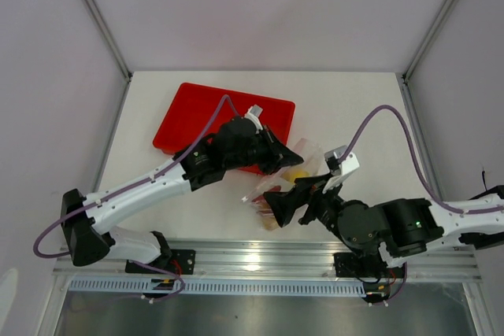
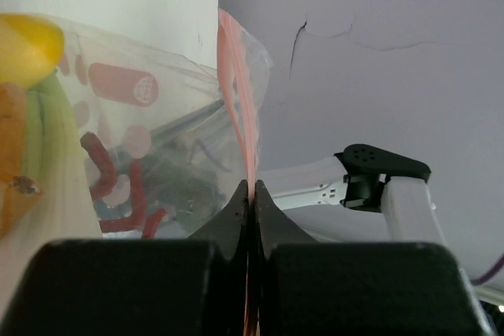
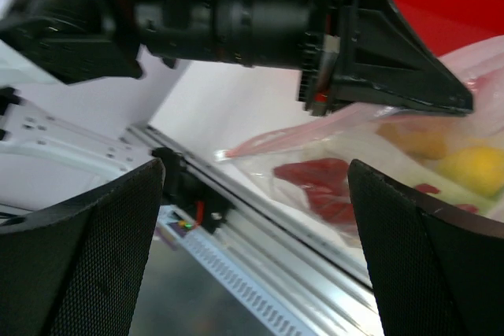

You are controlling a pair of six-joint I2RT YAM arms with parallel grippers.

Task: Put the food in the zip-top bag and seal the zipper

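The clear zip bag (image 1: 264, 194) lies in the middle with food inside: a yellow piece (image 2: 31, 45), an orange piece (image 2: 16, 155) and reddish pieces (image 3: 315, 182). My left gripper is shut on the bag's pink zipper edge (image 2: 236, 84), pinched thinly between its fingertips. In the top view my right gripper (image 1: 291, 202) hangs over the bag's lower right. In the right wrist view its fingers (image 3: 79, 257) are wide open with nothing between them, facing the bag and my left gripper.
A red tray (image 1: 197, 104) sits at the back left, behind my left arm. The white table (image 1: 362, 108) is clear at the back right. A metal rail (image 1: 244, 253) runs along the front edge.
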